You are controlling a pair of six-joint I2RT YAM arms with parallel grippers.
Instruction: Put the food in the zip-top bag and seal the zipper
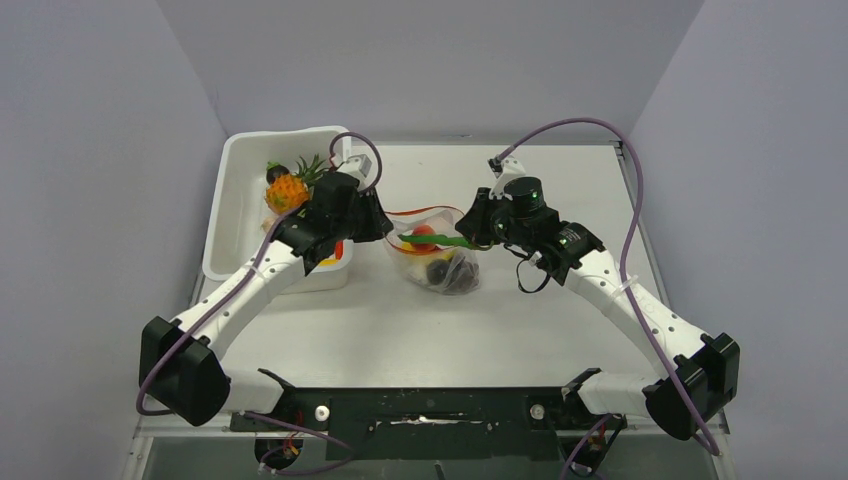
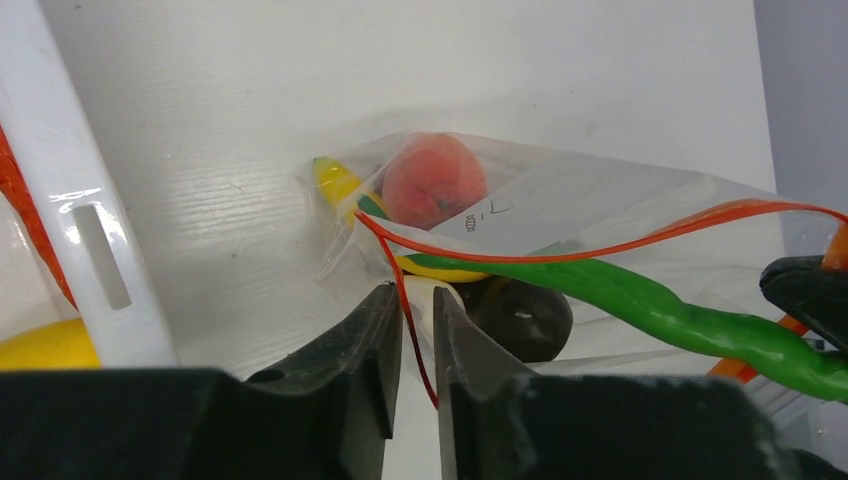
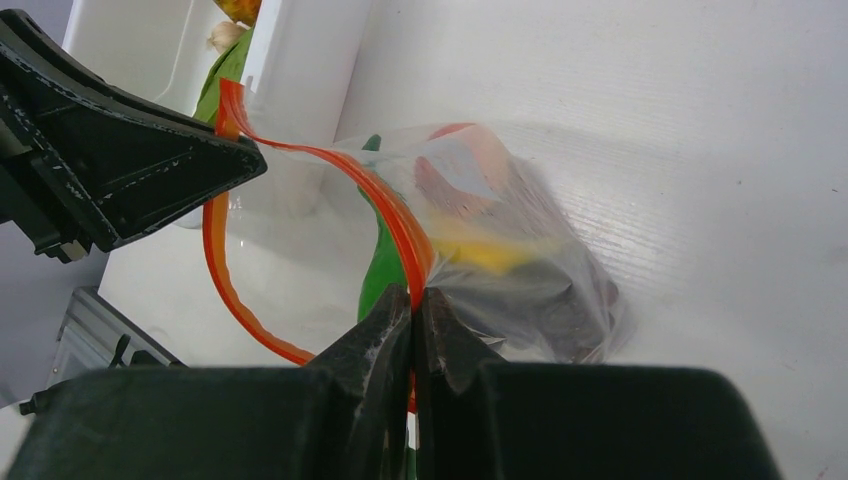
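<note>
The zip top bag (image 1: 435, 265) with red zipper edges holds a red round fruit (image 2: 433, 180), a yellow item (image 2: 336, 180), a dark item (image 2: 520, 320) and a long green vegetable (image 2: 650, 310). My right gripper is shut on the bag's zipper edge at one end of the opening. My left gripper is at the other end, its fingers partly apart around the red zipper strip and closing; whether they pinch it is unclear.
A white bin (image 1: 235, 200) at the left holds more food, including a pineapple (image 1: 286, 193). The table around the bag and at the right is clear.
</note>
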